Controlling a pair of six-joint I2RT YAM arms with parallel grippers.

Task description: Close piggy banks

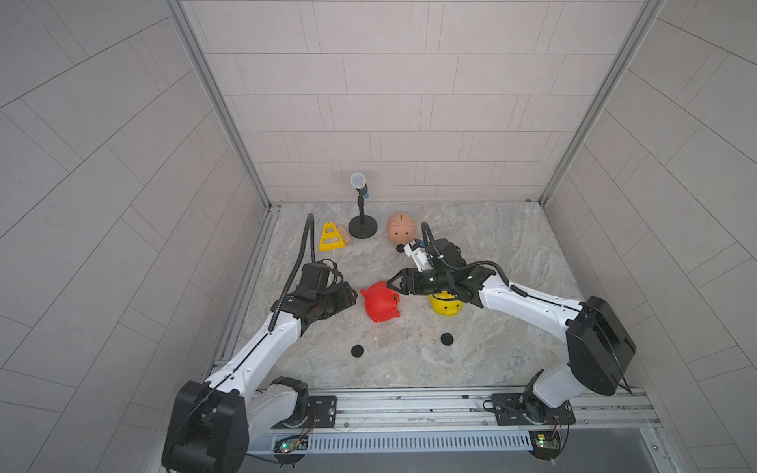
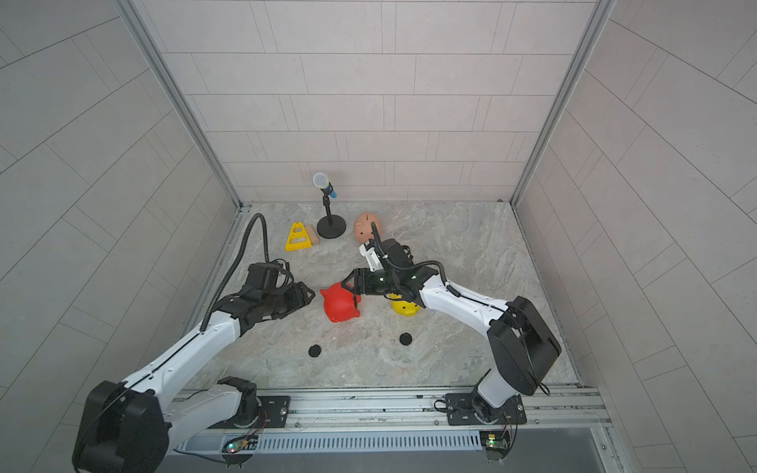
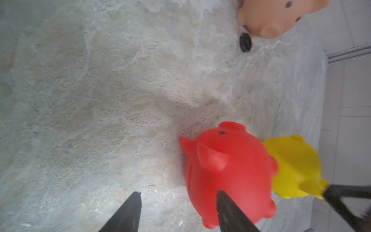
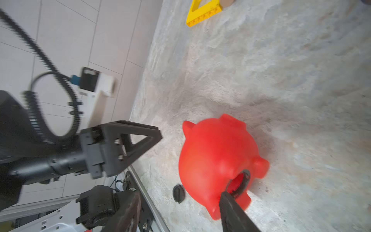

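Note:
On the table sits a red piggy bank (image 1: pixel 381 302). In the right wrist view, a dark-rimmed opening (image 4: pixel 241 182) shows on the near side of the red pig. My left gripper stands open to the left of this pig, apart from it in the top views. Over its upper right edge is my right gripper, also open with nothing held. A yellow piggy bank (image 1: pixel 446 305) is partly hidden beneath the right arm. Farther back rests a pink piggy bank (image 1: pixel 400 227). Round black plugs lie at the front left (image 1: pixel 357 351) and front right (image 1: pixel 447 339), and one (image 3: pixel 245 42) before the pink pig.
At the back stand a black round-based stand (image 1: pixel 362 226) and a yellow triangular object (image 1: pixel 331 236) with a small tan piece beside it. The table's front strip and its right side (image 1: pixel 512 244) are mostly bare.

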